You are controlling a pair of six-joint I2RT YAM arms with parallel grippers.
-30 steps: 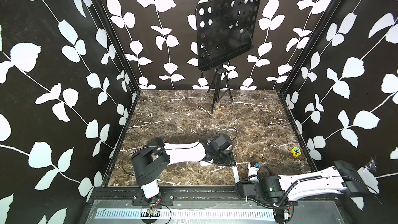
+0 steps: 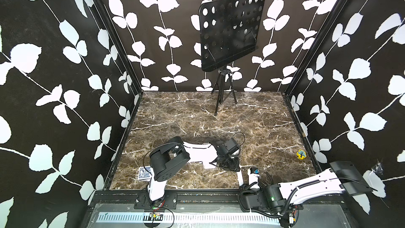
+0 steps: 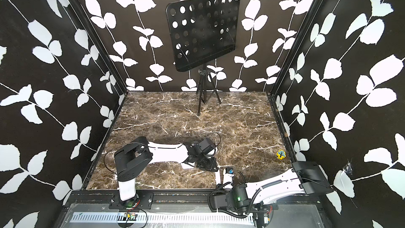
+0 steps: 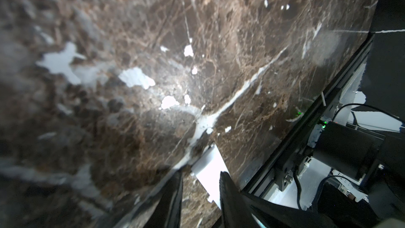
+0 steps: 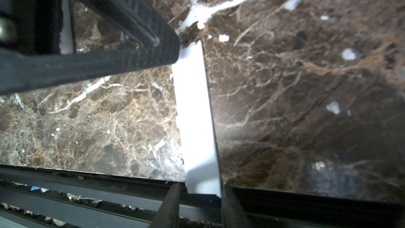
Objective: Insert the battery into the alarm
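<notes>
A narrow white strip [image 5: 196,118] lies on the marble floor near the front edge, perhaps the alarm or a cover; I cannot tell. In the left wrist view its end [image 4: 208,173] shows beyond my left gripper's dark fingertips [image 4: 200,181], which stand a small gap apart; what they hold is unclear. In the top left view my left gripper [image 2: 232,164] is low over the strip's far end. My right gripper is at the strip's near end, fingers part open on either side of it. I cannot make out a battery.
A black music stand [image 2: 230,29] stands at the back. A yellow object [image 2: 301,154] lies at the right, a card box [image 2: 143,173] at the front left. The front rail [image 5: 84,185] borders the floor. The middle and back floor are otherwise clear.
Over the last second my left arm has shifted right and its elbow has changed pose. My right arm has moved slightly left and changed pose near the front edge.
</notes>
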